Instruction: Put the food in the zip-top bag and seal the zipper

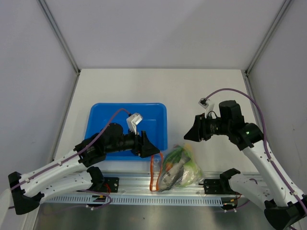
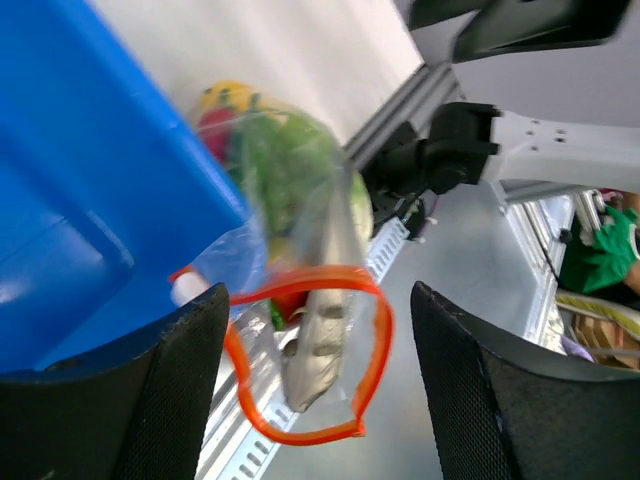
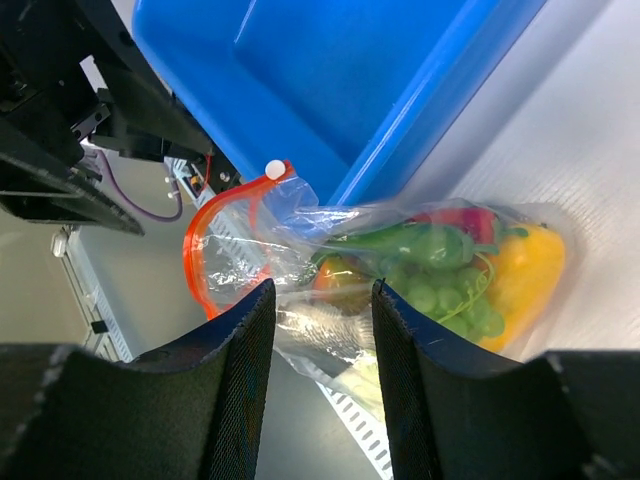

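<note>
A clear zip bag (image 1: 180,170) holding colourful food, including green, red and yellow pieces (image 3: 450,290), lies at the front of the table, right of the bin. Its orange zipper end (image 2: 380,335) faces left, its mouth looped open. My left gripper (image 1: 149,154) is above that end, open, fingers apart on either side of it in the left wrist view, holding nothing. My right gripper (image 1: 190,135) hovers above the food end, its fingers parted with nothing between them.
A blue plastic bin (image 1: 100,120) fills the left of the table. The back and right of the white surface (image 1: 201,91) are clear. A metal rail (image 1: 144,196) runs along the front edge.
</note>
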